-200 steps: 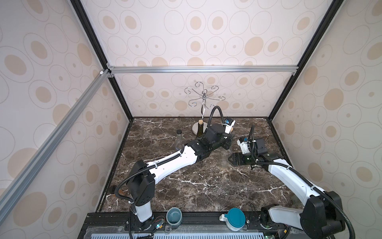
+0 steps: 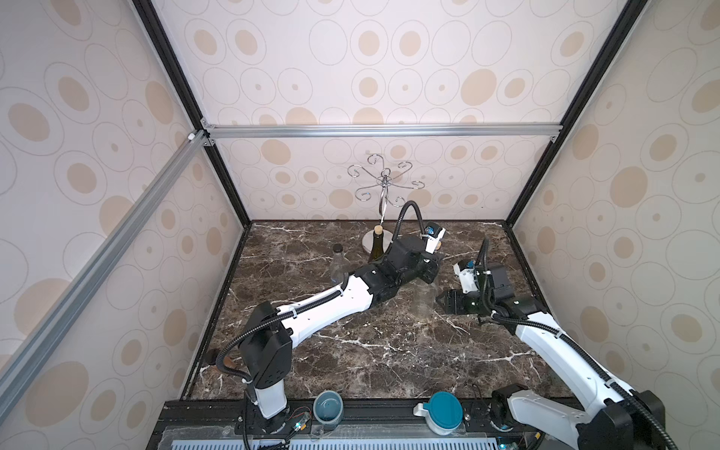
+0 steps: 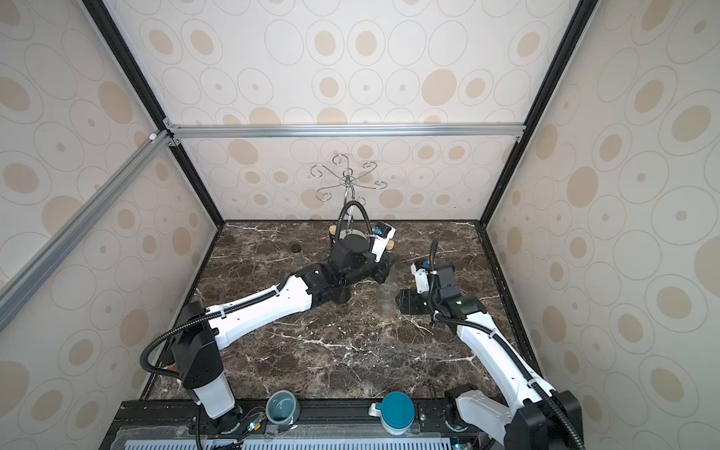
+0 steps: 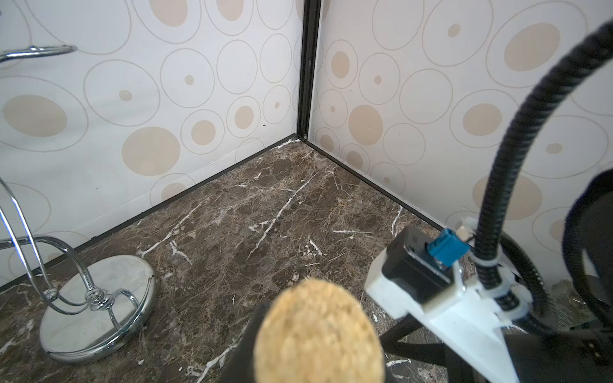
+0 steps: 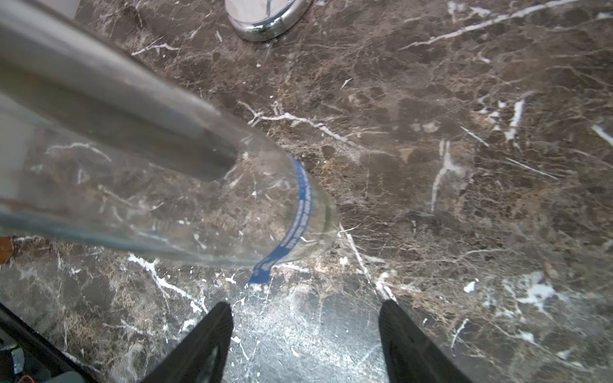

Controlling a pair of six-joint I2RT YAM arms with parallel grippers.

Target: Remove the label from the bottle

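A corked clear glass bottle (image 5: 159, 217) hangs tilted in the right wrist view. Round its lower end runs a narrow blue label (image 5: 297, 226), one end of which stands loose from the glass. My left gripper (image 2: 432, 268) is shut on the bottle's upper part; in the left wrist view the cork (image 4: 319, 332) sticks up and covers most of the fingers. Just beyond the bottle's base, my right gripper has its fingers apart. Only bare tabletop shows between them, and the label's loose end lies beyond the left finger (image 5: 207, 341), apart from it.
A chrome stand (image 2: 384, 187) rises at the back. Near it is a dark corked bottle (image 2: 377, 243), with a clear dark-capped bottle (image 2: 337, 262) to its left. A blue cup (image 2: 328, 408) and a teal-lidded mug (image 2: 444, 412) sit at the front. The central front tabletop is clear.
My right gripper has shifted a little to the right, away from the bottle, its arm swinging the same way. The left arm holds almost still.
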